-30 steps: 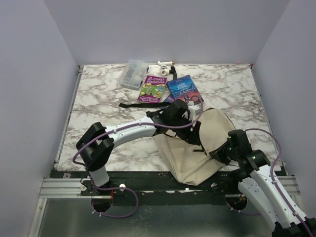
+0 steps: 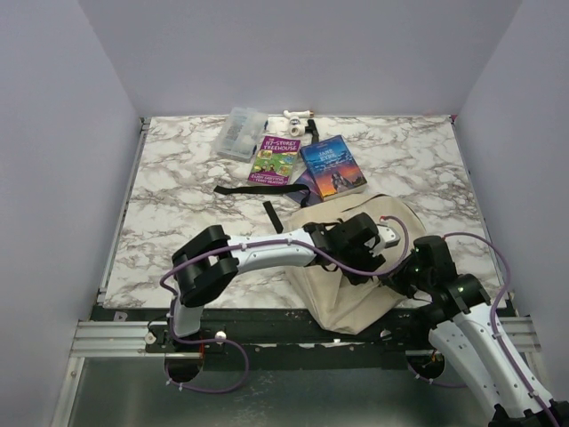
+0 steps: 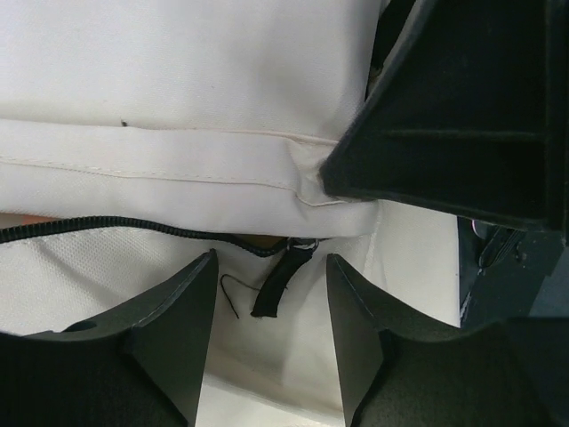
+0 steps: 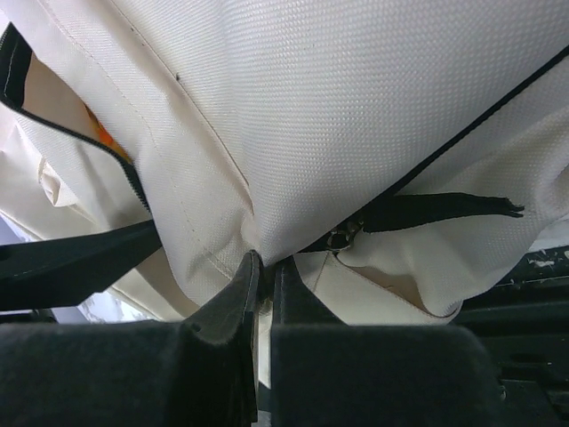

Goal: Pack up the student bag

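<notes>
The cream bag lies at the table's front right, its dark zipper track showing a narrow gap. Between the parted fingers of my left gripper is a black zipper pull, with space on both sides of it. Pinched in my right gripper is a fold of the bag's cream fabric. Another black pull tab lies just right of those fingers. A blue book and a green and purple book lie behind the bag.
A clear plastic case rests at the back, and a small white object sits right of it. Black straps trail left from the bag. The table's left side is clear. Both arms are close together over the bag.
My left gripper has come down and toward the front right, over the bag's zipper beside the right gripper. The right arm has hardly moved.
</notes>
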